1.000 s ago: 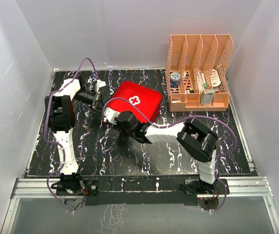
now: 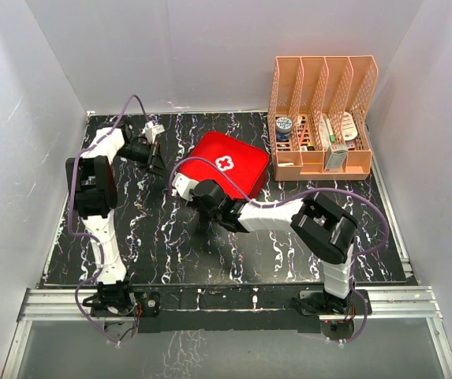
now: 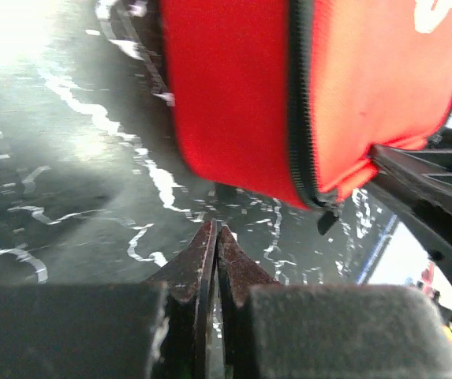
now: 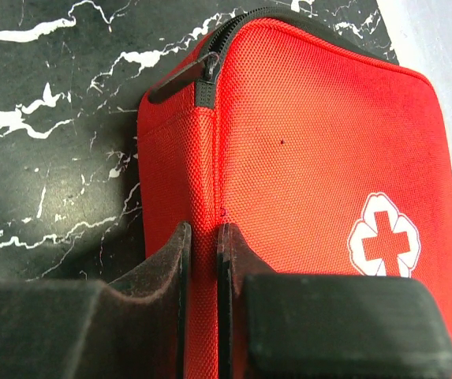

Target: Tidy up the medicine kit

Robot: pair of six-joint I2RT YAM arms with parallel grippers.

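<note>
The red medicine bag (image 2: 233, 157), marked with a white cross emblem, lies on the dark marbled table in the top view. My right gripper is shut on the bag's red edge piping, below the zipper corner. At that corner the black zipper pull (image 4: 180, 84) sticks out freely. In the left wrist view, the pull (image 3: 328, 221) hangs from the end of the zipper, apart from my left gripper and to its right. The left fingers are shut together with nothing between them, over bare table left of the bag.
An orange desk organizer with tall slotted dividers stands at the back right, holding a blue-and-white jar (image 2: 283, 125) and several small items. The front left of the table is clear. The right arm stretches across in front of the bag.
My left gripper has drawn back to the left. The bag and right gripper have shifted slightly right.
</note>
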